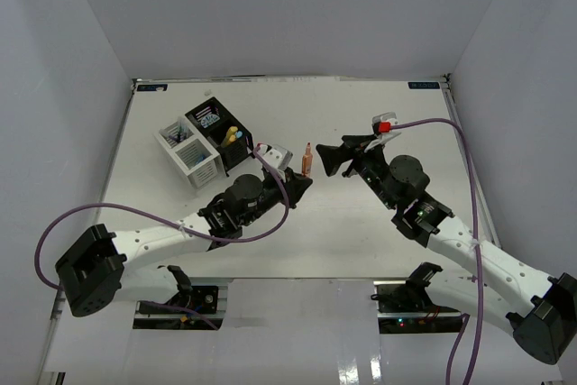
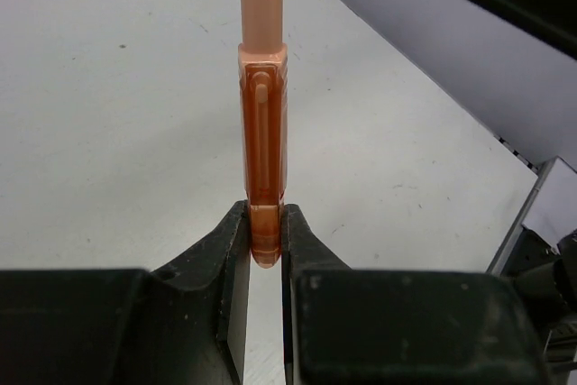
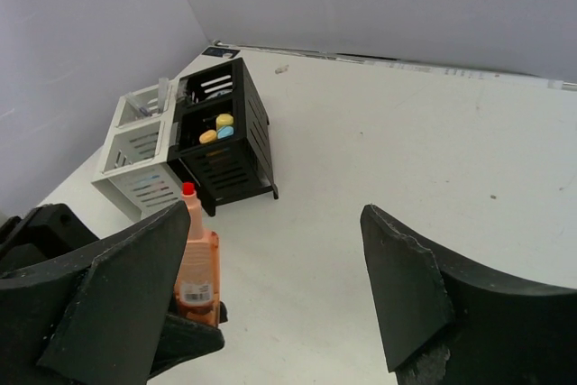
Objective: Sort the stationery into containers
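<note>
My left gripper is shut on an orange marker-like bottle (image 2: 263, 132), held upright by its lower end; it also shows in the top view (image 1: 306, 160), left of my right gripper (image 1: 341, 152). In the right wrist view the bottle (image 3: 198, 272) has a red tip and stands behind the open fingers of my right gripper, which have nothing between them. A white compartment container (image 1: 187, 158) and a black one (image 1: 233, 152) holding stationery and yellow and blue items sit at the back left.
The white table (image 1: 270, 110) is clear in the middle and right. Grey walls enclose it at the back and sides.
</note>
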